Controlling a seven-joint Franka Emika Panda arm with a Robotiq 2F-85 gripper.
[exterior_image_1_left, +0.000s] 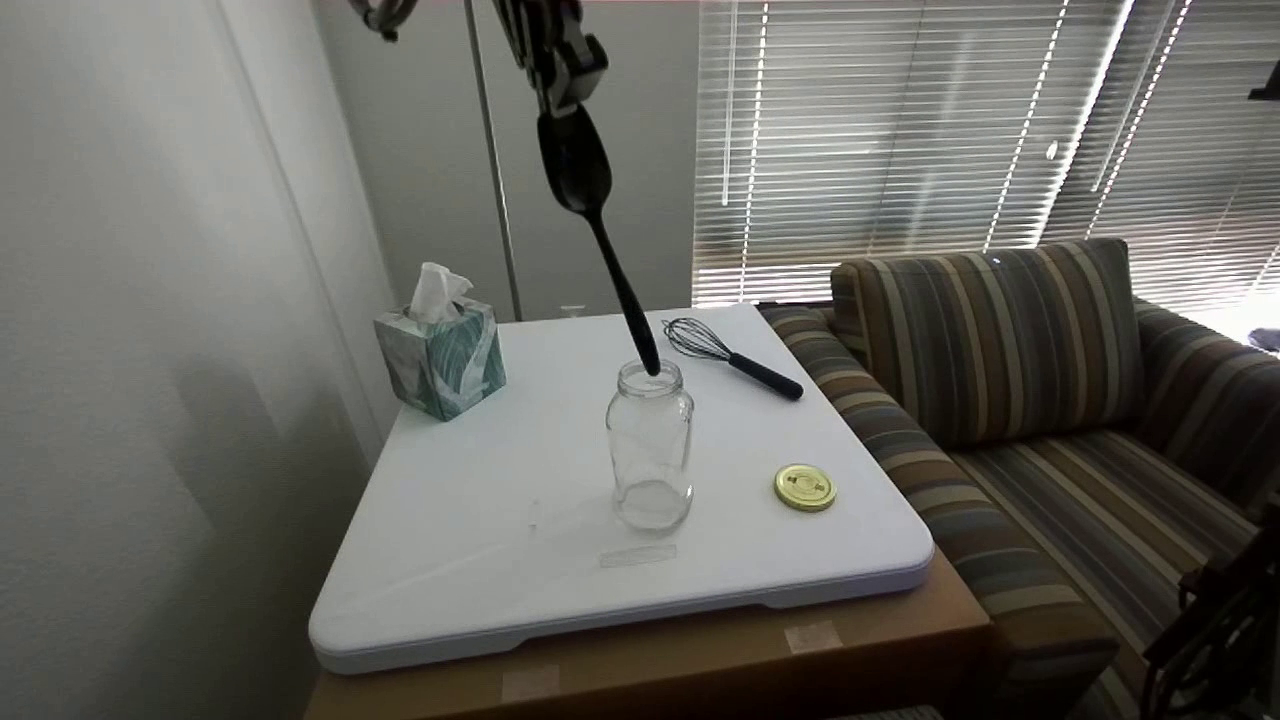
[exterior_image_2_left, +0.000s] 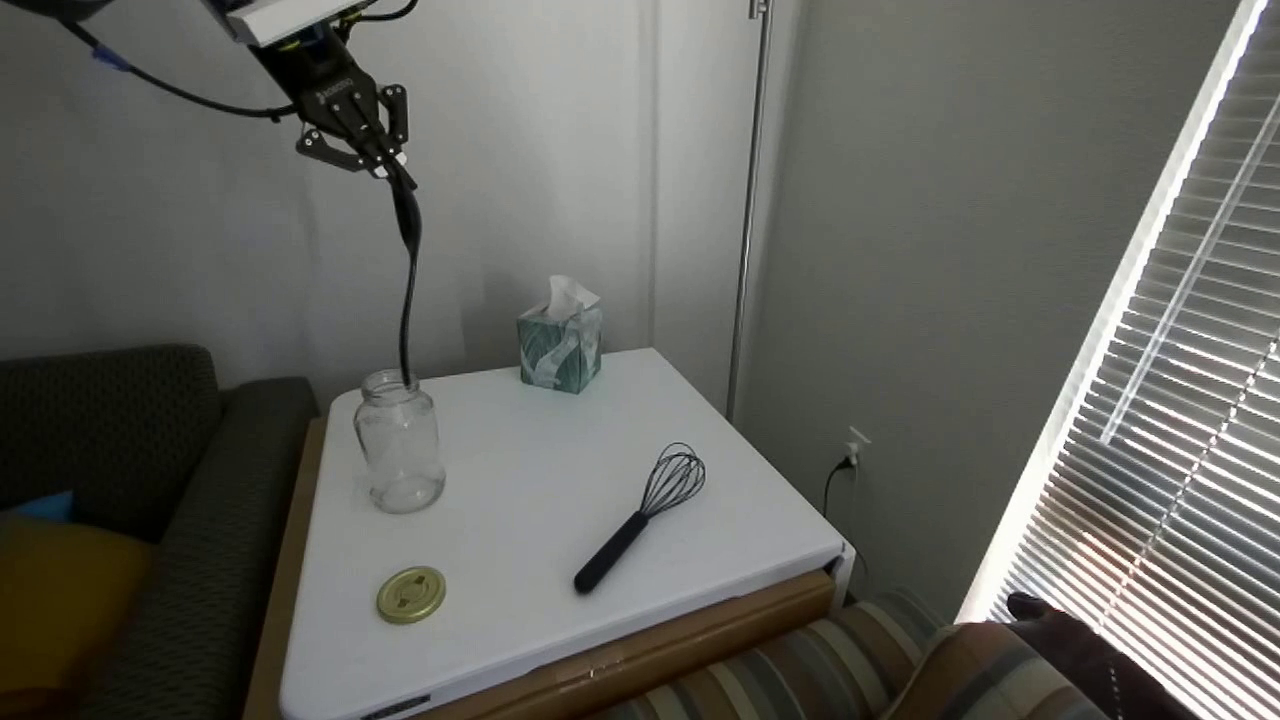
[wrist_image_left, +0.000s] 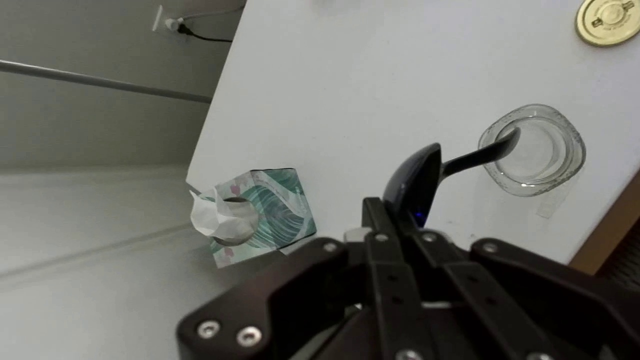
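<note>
My gripper is shut on the bowl end of a black spoon, high over the table. The spoon's handle slants down to a clear, lidless glass jar standing upright on the white tabletop. In the wrist view, the handle tip overlaps the inside of the jar's mouth. Exterior view 2 has that tip at the right side of the jar's rim, roughly level with it; how far it reaches inside is unclear. The gold lid lies flat, apart from the jar.
A whisk with a black handle lies on the white table. The teal tissue box stands at the wall side. A striped armchair adjoins one table edge. Bare tabletop separates these objects.
</note>
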